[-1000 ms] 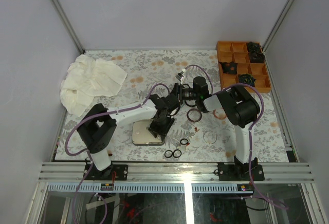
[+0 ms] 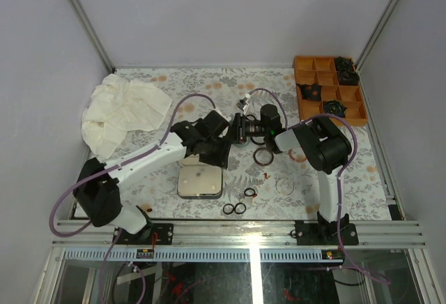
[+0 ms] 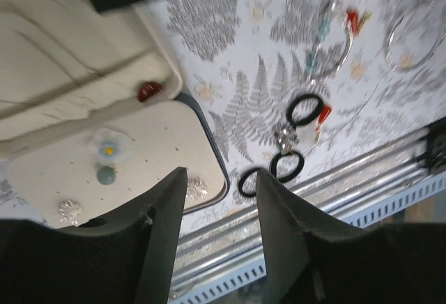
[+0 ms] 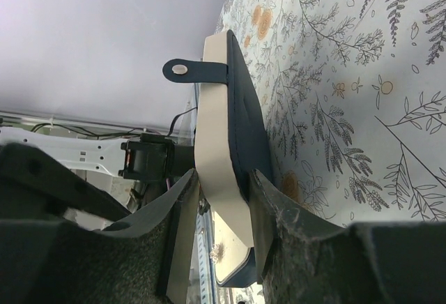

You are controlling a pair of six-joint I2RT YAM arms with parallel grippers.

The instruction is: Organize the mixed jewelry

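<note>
A jewelry box with cream interior sits at the front centre; in the left wrist view its tray holds small earrings and a flower piece. My left gripper is above it, fingers apart with nothing visible between them. My right gripper is shut on the box's cream-and-dark edge, beside its snap strap. Right of the box lie black rings, a bracelet and small red pieces.
An orange compartment organizer with dark items stands at the back right. A white cloth lies at the back left. Bangles lie near the right arm.
My left gripper has risen and moved back from the box's front part, uncovering more of it. The right arm has stayed still.
</note>
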